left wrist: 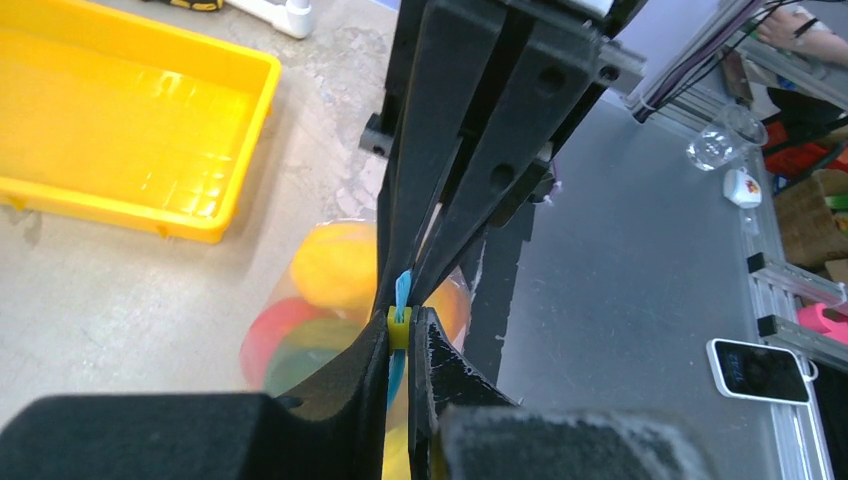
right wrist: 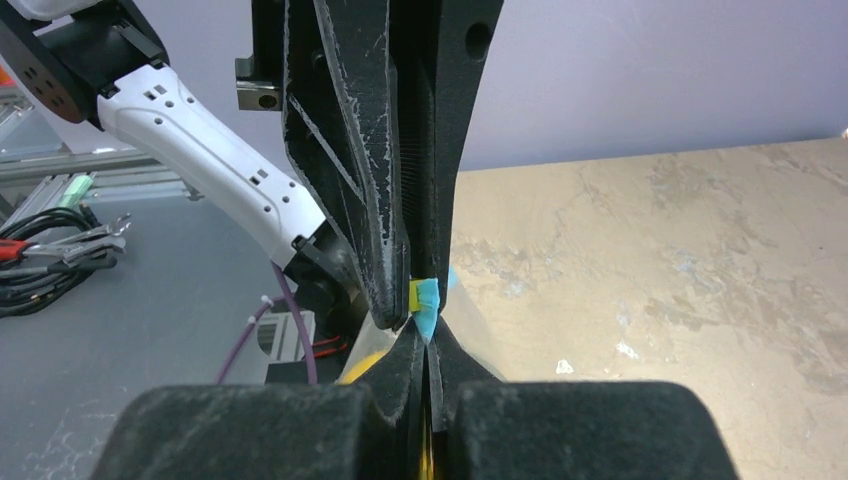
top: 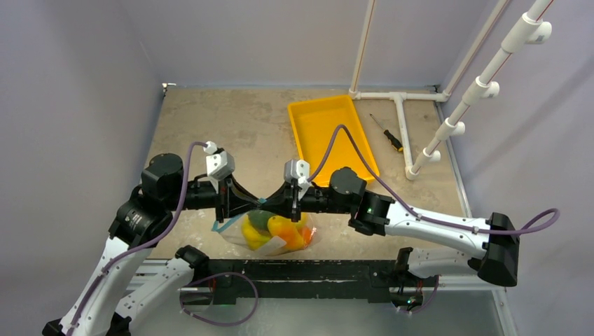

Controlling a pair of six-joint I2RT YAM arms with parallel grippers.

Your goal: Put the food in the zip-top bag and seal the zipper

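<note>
Yellow, orange and green food (top: 286,233) lies inside the clear zip top bag (top: 245,242), at the front of the table. The blue zip strip (top: 223,225) runs along its opening, up to where my two grippers meet tip to tip. My left gripper is shut on the small yellow slider (left wrist: 399,328), with blue strip above and below it. In the right wrist view, my right gripper is shut on the end of the blue strip, just beside the slider. The grippers hide part of the zipper, so its closure along that stretch cannot be told.
An empty yellow tray (top: 326,129) stands behind the right gripper. A screwdriver (top: 387,133) and a white pipe frame (top: 404,129) are at the back right. Bare table (top: 224,126) lies behind the left gripper.
</note>
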